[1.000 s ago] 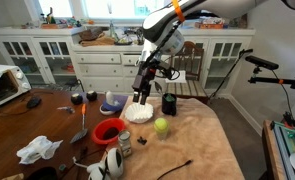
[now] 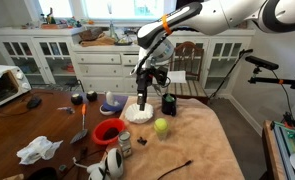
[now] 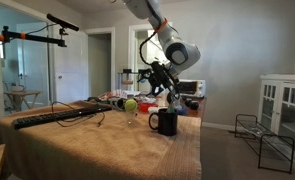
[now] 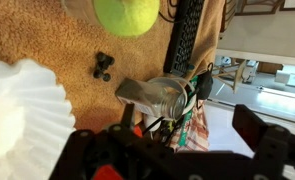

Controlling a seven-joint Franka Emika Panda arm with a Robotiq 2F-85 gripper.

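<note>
My gripper is open, its two dark fingers [image 4: 267, 140] spread wide with nothing held between them. In exterior view 1 it hangs above the white scalloped plate [image 2: 139, 115], near the black mug [image 2: 169, 104]. A yellow-green ball [image 2: 161, 126] sits on the table, seemingly on a clear cup; the wrist view shows the ball [image 4: 129, 12] at its top edge. Beyond the fingers in that view lies a clear jar [image 4: 157, 97], while part of the white plate [image 4: 27, 125] fills the left side. The mug [image 3: 166, 122] stands upright in exterior view 2.
A red bowl [image 2: 108, 130] and a spatula [image 2: 82, 130] lie left of the plate. A small dark object [image 4: 103, 66] rests between plate and ball. The black keyboard [image 3: 59, 116] lies along the table. The tabletop's front right [image 2: 207, 155] is clear.
In exterior view 1 the arm has shifted, and the gripper has come somewhat lower over the plate and mug area. The objects on the table appear unmoved.
</note>
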